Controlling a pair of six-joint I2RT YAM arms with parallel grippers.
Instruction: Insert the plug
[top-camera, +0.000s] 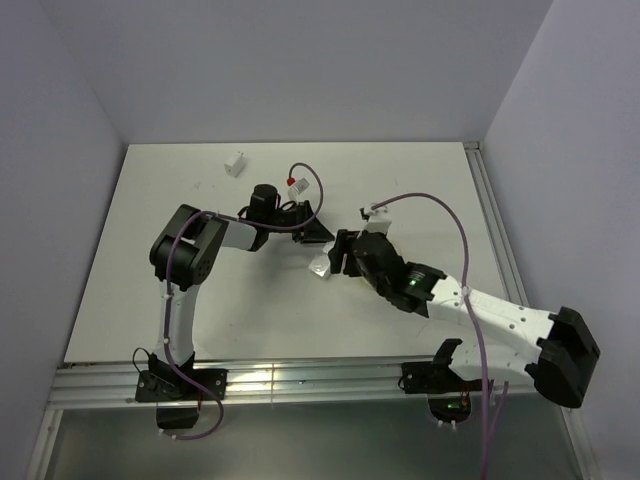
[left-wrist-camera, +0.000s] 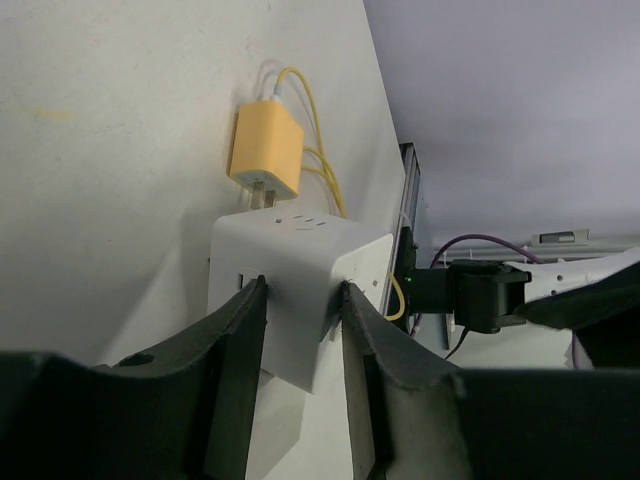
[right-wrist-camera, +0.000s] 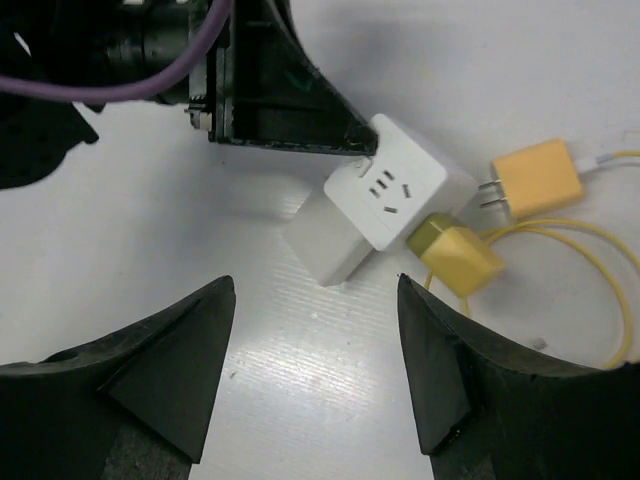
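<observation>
A white socket block (right-wrist-camera: 395, 190) with slots in its face lies on the table. One yellow plug rests beside it, its bare metal prongs toward the block; the left wrist view also shows this yellow plug (left-wrist-camera: 268, 150). Against the block's near side sits a second, yellow-green plug (right-wrist-camera: 455, 255); whether its prongs are inside cannot be seen. My left gripper has its fingertips spread at the block's edge, with a corner of the block between or just behind them. Open and empty, my right gripper stands back from the block and plugs.
Yellow cables (right-wrist-camera: 605, 270) loop beside the plugs. A pale block-like piece (right-wrist-camera: 325, 240) lies under the socket block's edge. Further back on the table is a small white box (top-camera: 235, 163). The table's far right is clear.
</observation>
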